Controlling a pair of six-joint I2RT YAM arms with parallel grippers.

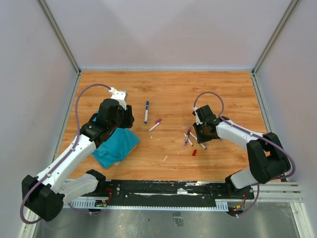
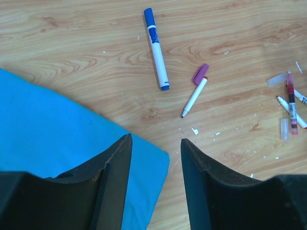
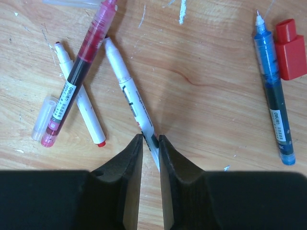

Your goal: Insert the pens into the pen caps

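My right gripper has its fingertips around the middle of a white pen [image 3: 132, 98]; whether they grip it is unclear. Beside it lie a pink pen [image 3: 72, 86], a thin white pen [image 3: 86, 105], a clear cap [image 3: 45, 117], a blue pen [image 3: 273, 96] and a red cap [image 3: 290, 55]. My left gripper hangs part open and empty over the left side. Below it in its view are a thick blue-capped marker [image 2: 158, 60], a small white pen [image 2: 194, 98] and a purple cap [image 2: 199, 74].
A teal cloth [image 1: 114, 146] covers the left front of the wooden table [image 1: 163, 84]. The back and centre front of the table are mostly clear.
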